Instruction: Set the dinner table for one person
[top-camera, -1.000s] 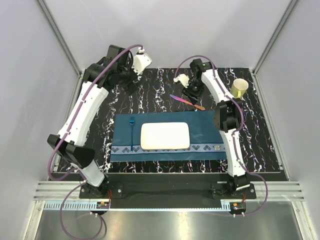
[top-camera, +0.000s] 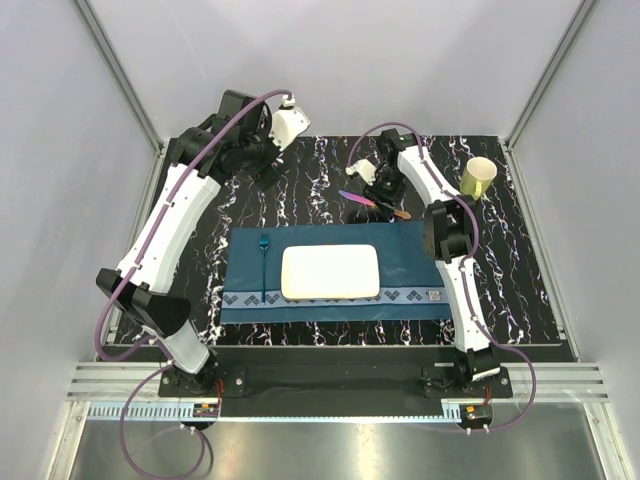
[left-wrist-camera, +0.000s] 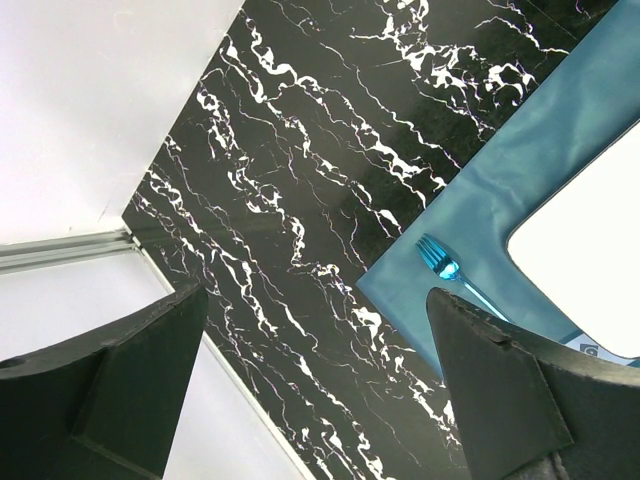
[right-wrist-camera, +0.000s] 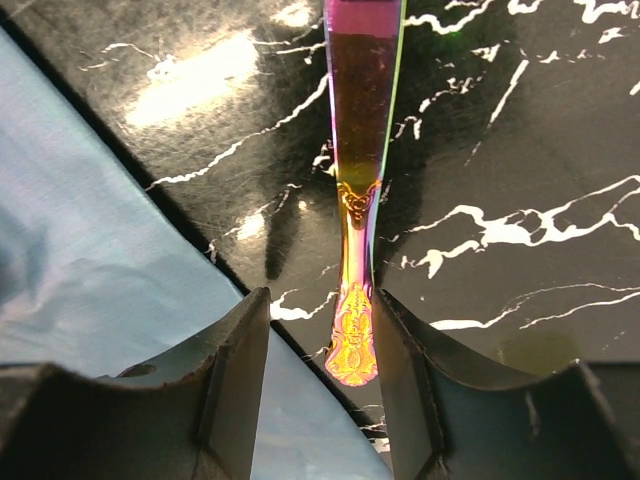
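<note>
A rainbow-metallic knife lies on the black marble table above the blue placemat. My right gripper hangs low over it, open, with the ornate handle between its fingertips in the right wrist view. A white rectangular plate rests mid-mat, with a blue fork to its left, tines away from me. My left gripper is raised over the table's upper left, open and empty, looking down on marble, mat corner and fork.
A pale yellow mug stands at the back right, beside the right arm. White walls border the table. Bare marble shows at the back middle and around the mat.
My right gripper has shifted slightly and come down over the knife's handle. The left arm has moved very slightly; the table items look unchanged.
</note>
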